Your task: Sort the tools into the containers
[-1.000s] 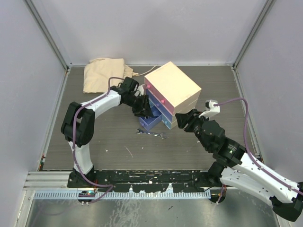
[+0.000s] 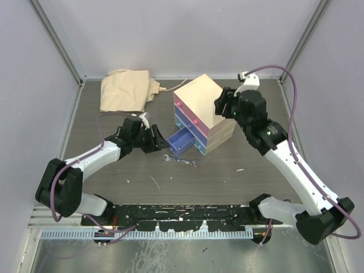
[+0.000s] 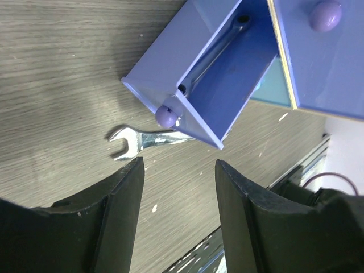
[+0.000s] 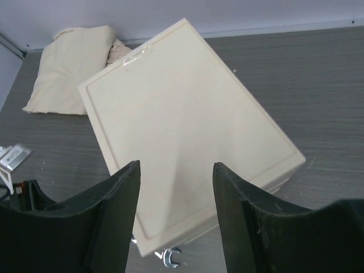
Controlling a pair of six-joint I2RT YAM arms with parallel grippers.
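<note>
A blue drawer [image 2: 182, 142] stands pulled out of the small chest [image 2: 206, 105]. In the left wrist view a wrench [image 3: 215, 56] lies inside that drawer, along one wall. A second, open-ended wrench [image 3: 132, 140] rests on the table in front of the drawer, partly hidden beneath it; from above it is the silvery wrench [image 2: 181, 160]. My left gripper [image 2: 157, 138] is open, empty and clear of the drawer on its left side. Over the chest's wooden top, toward its right side, my right gripper [image 2: 220, 107] is also open, with nothing between its fingers.
A folded beige cloth [image 2: 125, 91] lies at the back left. Other drawers with round knobs [image 2: 196, 121] are closed above the blue one. Apart from the open-ended wrench, bare table [image 2: 153, 182] stretches in front of the chest.
The left gripper has come away from the drawer, leaving the wrench inside, and shifted left. My right gripper has moved from the chest's front right to above its top.
</note>
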